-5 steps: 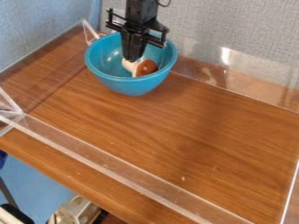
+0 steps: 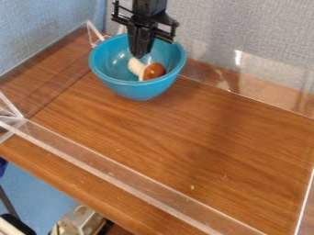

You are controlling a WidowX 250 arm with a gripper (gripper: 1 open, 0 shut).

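My black gripper [image 2: 140, 48] hangs over the back part of a teal bowl [image 2: 138, 86], its fingers pointing down just inside the rim and shut, with nothing seen between them. Inside the bowl, below the fingertips, lie a whitish elongated object [image 2: 139, 68] and an orange-brown round item [image 2: 154, 72], side by side.
The wooden table [image 2: 196, 147] is clear to the front and right of the bowl. Clear plastic edging runs along its sides, with grey walls [image 2: 252, 41] behind and at the left. A metal item [image 2: 76, 220] sits below the table at the lower left.
My gripper has risen from deep in the bowl, uncovering more of the whitish object. The bowl and its contents look unmoved.
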